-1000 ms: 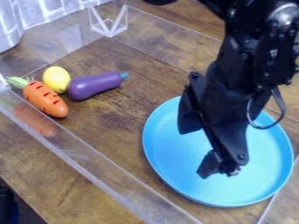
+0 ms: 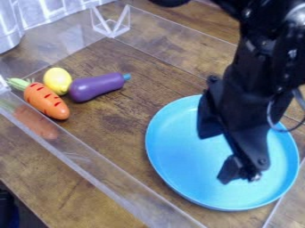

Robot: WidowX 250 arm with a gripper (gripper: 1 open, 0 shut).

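My black gripper (image 2: 233,142) hangs open over the blue plate (image 2: 185,156) on the right side of the wooden surface, with nothing visible between its fingers. To the left, apart from the plate, lie a toy carrot (image 2: 45,100), a yellow lemon (image 2: 57,79) and a purple eggplant (image 2: 98,86).
Clear plastic walls (image 2: 113,178) border the area, with a small clear corner piece (image 2: 110,22) at the back. White material (image 2: 10,18) stands at the top left. Bare wood lies between the vegetables and the plate.
The arm and gripper have shifted slightly to the right over the plate. The vegetables and plate have stayed in place.
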